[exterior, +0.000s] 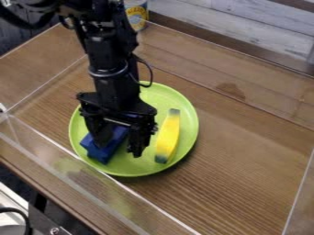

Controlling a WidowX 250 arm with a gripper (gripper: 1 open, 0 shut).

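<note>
My black gripper [119, 129] is low over a green plate [149, 164], open, with its fingers around or just over a dark blue block [98, 147] on the plate's left side, which it partly hides. A yellow bar with grey ends [168, 134] lies on the plate's right side, apart from the gripper.
The wooden table [240, 165] is clear to the right. A white wall [245, 27] runs along the back. A can [132, 11] stands behind the arm at the top. The table's edge and cables are at the lower left.
</note>
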